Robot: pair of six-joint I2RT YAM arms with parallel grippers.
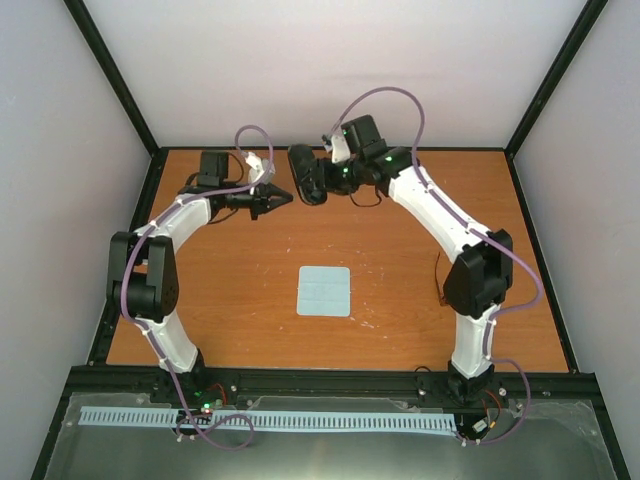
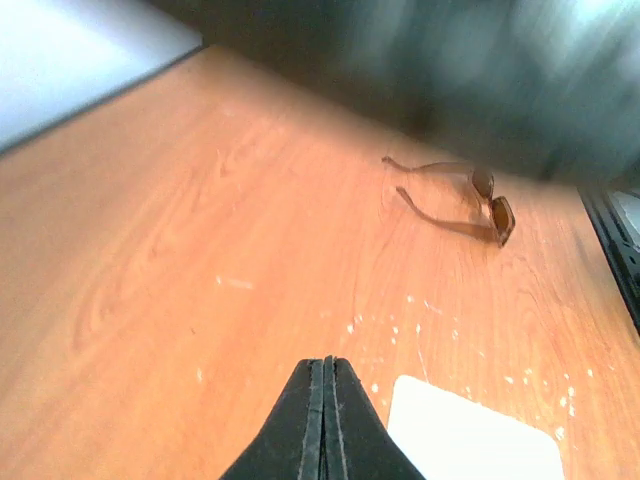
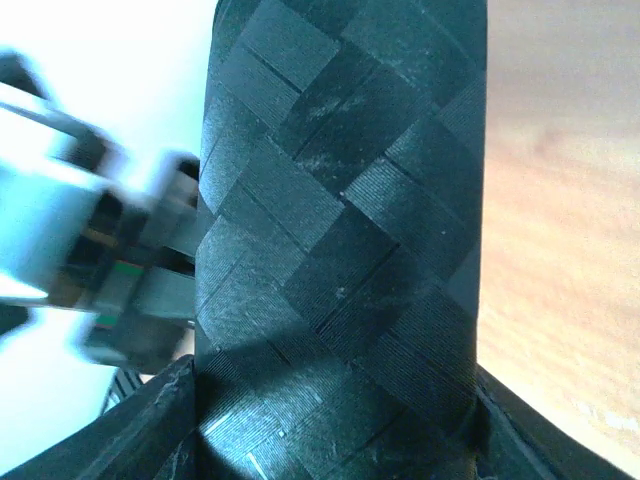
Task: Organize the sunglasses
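A black woven case (image 1: 305, 175) hangs high over the middle back of the table in my right gripper, which is shut on it; it fills much of the right wrist view (image 3: 335, 230) and blurs across the top of the left wrist view. My left gripper (image 1: 285, 197) is shut with nothing visible between its fingertips, just left of the case and apart from it. Brown sunglasses (image 2: 470, 220) lie open on the tabletop to the right in the left wrist view; in the top view they are mostly hidden by the right arm.
A pale square mat (image 1: 323, 291) lies in the middle of the table. The wooden surface (image 1: 240, 290) around it is clear. Black frame rails border the table, with white walls beyond.
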